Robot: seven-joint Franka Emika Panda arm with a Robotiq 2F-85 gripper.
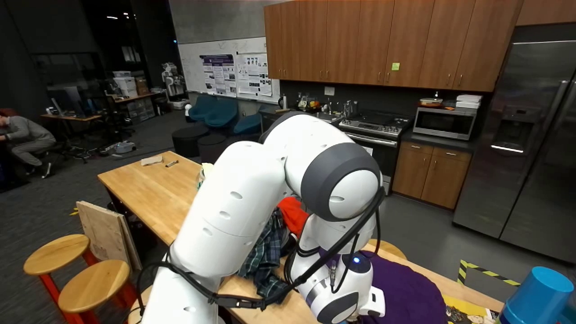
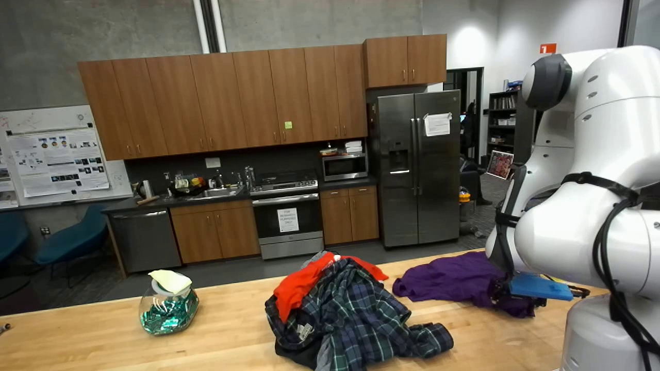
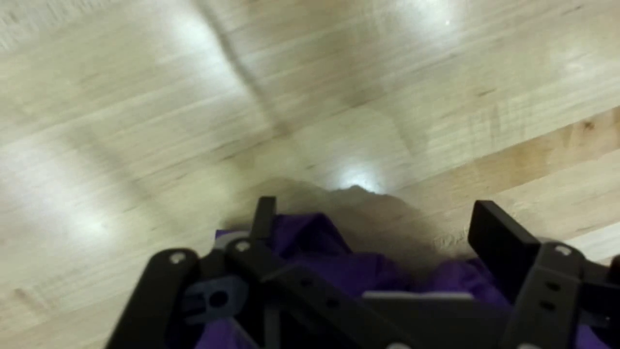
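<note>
A crumpled purple cloth (image 2: 445, 278) lies on the wooden table; in exterior view 1 the same cloth (image 1: 410, 289) spreads to the right of my wrist. My gripper is open, its black fingers wide apart. Purple fabric (image 3: 343, 264) bunches at the bottom of the wrist view, between and below the fingers, not clamped. In exterior view 2 the gripper (image 2: 520, 303) is low over the cloth's right end, under a blue part of the hand. Its fingertips are hidden in exterior view 1.
A heap of plaid (image 2: 365, 315) and red clothing (image 2: 300, 287) lies left of the purple cloth. Farther left stands a glass jar (image 2: 168, 309) with green filling. Blue cups (image 1: 540, 297) stand at the right in exterior view 1. Bare table (image 3: 290, 116) fills most of the wrist view.
</note>
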